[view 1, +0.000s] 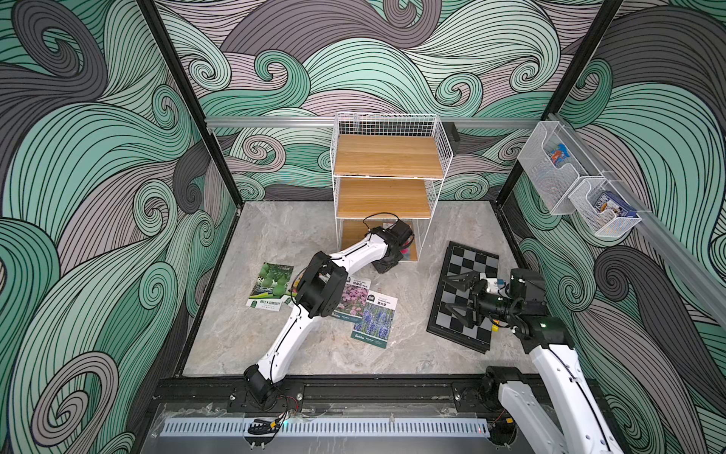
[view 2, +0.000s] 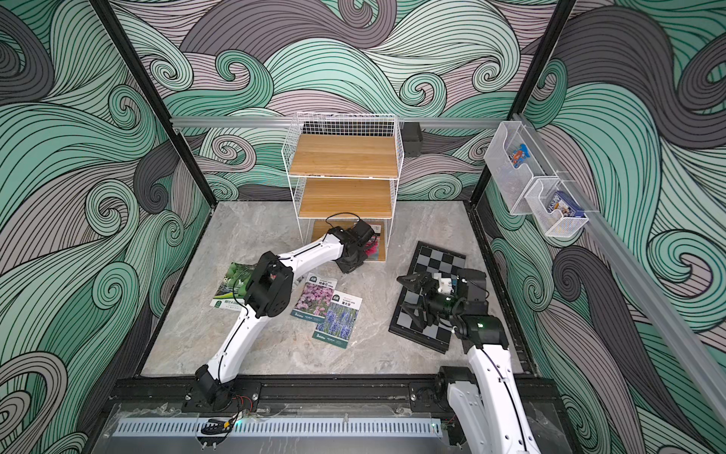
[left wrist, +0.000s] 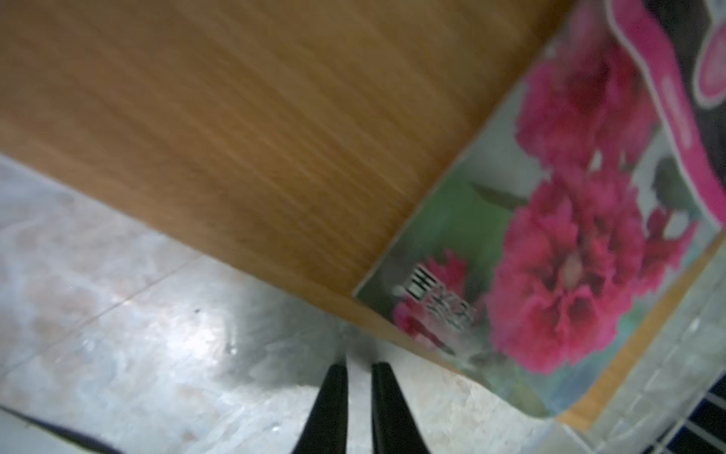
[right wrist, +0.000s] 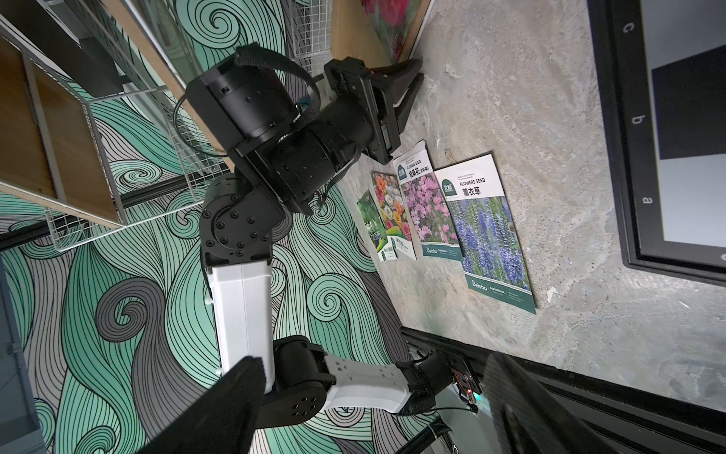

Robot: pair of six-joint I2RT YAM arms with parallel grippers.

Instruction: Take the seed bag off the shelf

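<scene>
A seed bag with pink flowers (left wrist: 567, 265) lies on the wooden bottom shelf (left wrist: 227, 151), one corner reaching the board's front edge. In the top left view my left arm covers much of this bag. My left gripper is at the front of that shelf, beyond the board's edge over the floor. A narrow gap shows between its fingertips, so it is slightly open, with nothing inside; the bag is beside it, not between the fingers. My right gripper stands wide open and empty, above the chessboard in the top views.
Several other seed bags lie on the floor, among them a purple-flower one (view 1: 373, 319), a pink one (view 2: 314, 297) and a green one (view 1: 271, 284). The chessboard (view 1: 446, 325) lies at right. White mesh baskets (view 1: 605, 215) hang on the right rail.
</scene>
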